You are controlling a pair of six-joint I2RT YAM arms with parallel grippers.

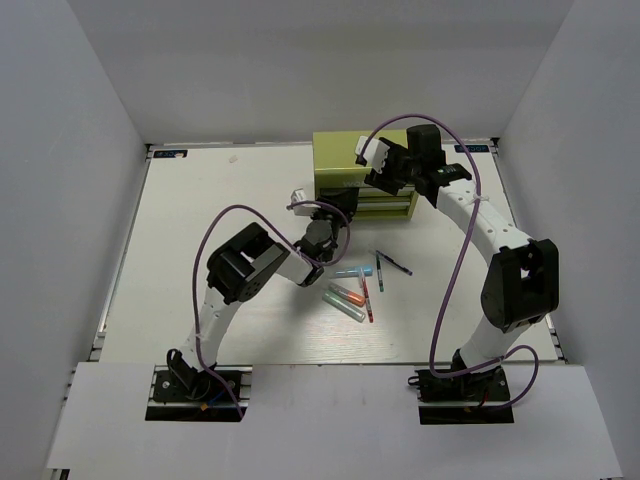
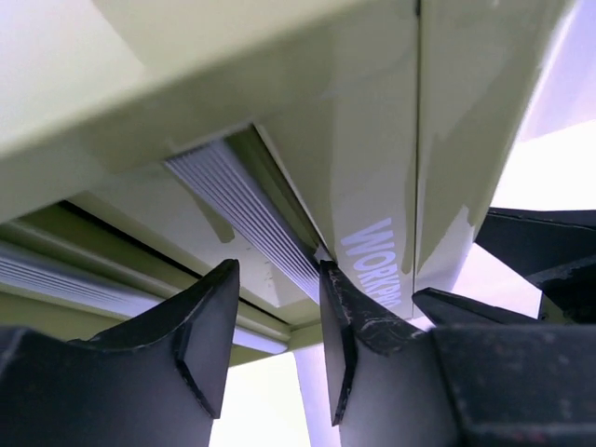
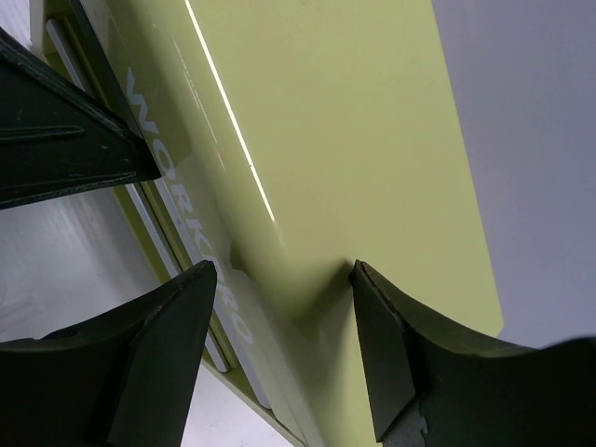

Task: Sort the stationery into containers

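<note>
An olive-green drawer cabinet (image 1: 340,150) marked WORKPRO stands at the back of the table. My left gripper is at its drawer fronts beside a ribbed handle strip (image 2: 233,200), fingers apart, the gap over the strip. My right gripper is at the cabinet's upper corner, fingers apart, one tip against the green body (image 3: 382,168). Stationery lies in front: a blue cylinder (image 1: 350,272), an orange one (image 1: 347,296), a green one (image 1: 343,307), a red pen (image 1: 367,300) and darker pens (image 1: 395,262).
The table (image 1: 180,260) is clear at the left and right of the items. Grey walls bound it at the back and sides. Both arms reach in from the front edge.
</note>
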